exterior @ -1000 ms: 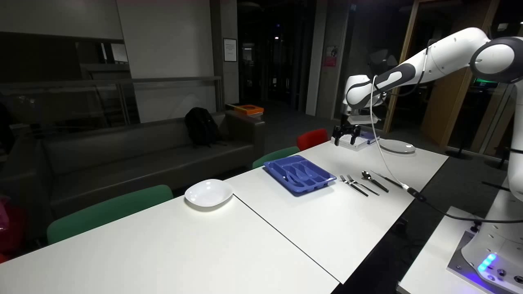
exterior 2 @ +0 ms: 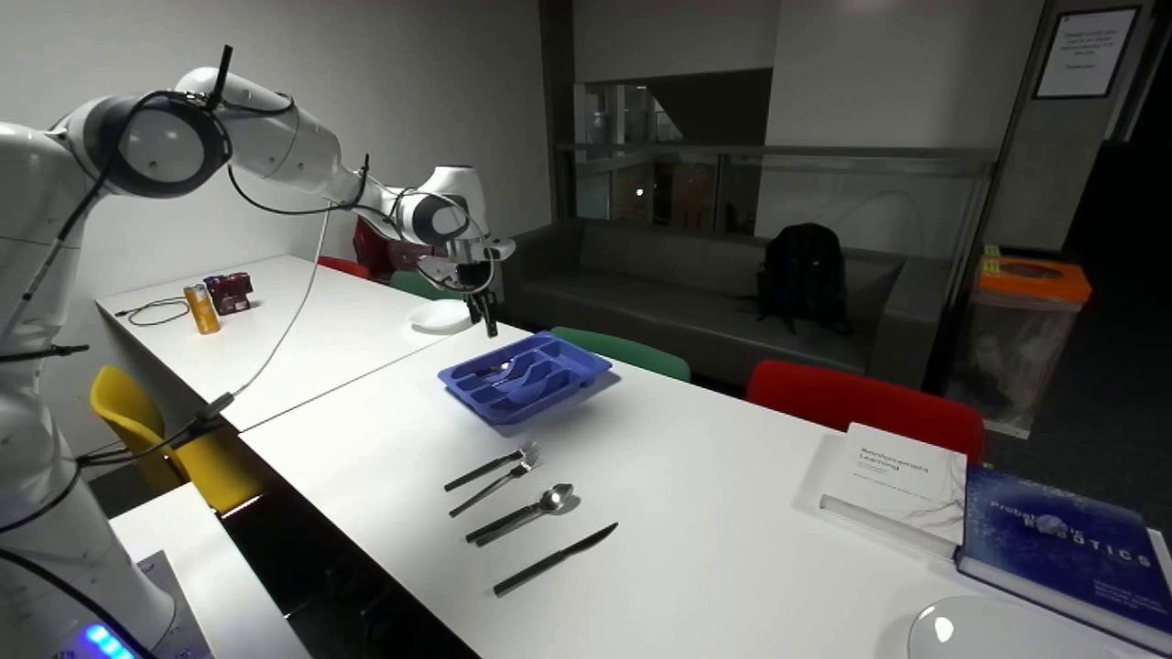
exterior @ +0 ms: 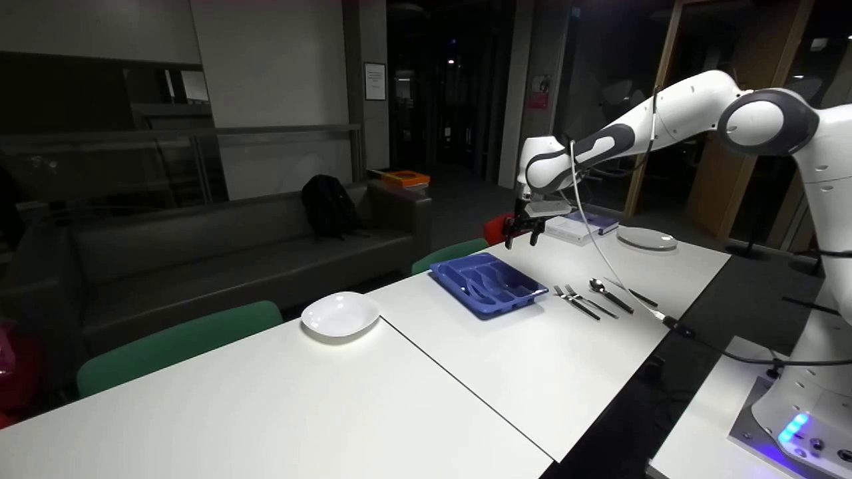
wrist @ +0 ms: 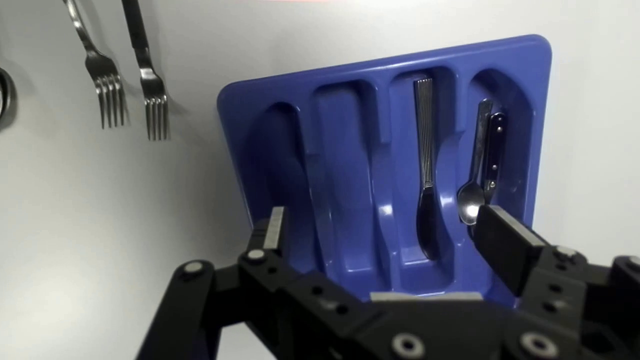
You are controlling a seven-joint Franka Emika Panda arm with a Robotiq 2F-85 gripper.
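Observation:
My gripper is open above the blue cutlery tray [wrist: 384, 66], with nothing held between its fingers. In the wrist view, a knife-like piece with a ribbed handle [wrist: 424, 132] lies in one tray compartment. A small spoon [wrist: 471, 201] and a dark-handled piece [wrist: 495, 144] share the compartment at the right; the finger partly hides them. The two compartments at the left look empty where visible. Outside the tray lie two forks [wrist: 155, 102], a spoon [exterior 2: 555, 498] with a second handle close against it, and a knife [exterior 2: 558, 558].
A white bowl [exterior: 341, 315] stands on the table beyond the tray. Two books [exterior 2: 895, 483] and a plate [exterior 2: 989, 631] occupy the opposite end. A can [exterior 2: 202, 308] is on the far table. Much of the white tabletop [exterior: 495, 375] is clear.
In exterior view 1, the arm and its gripper have moved left, from near the books towards the tray. The tray, bowl and cutlery have stayed in place.

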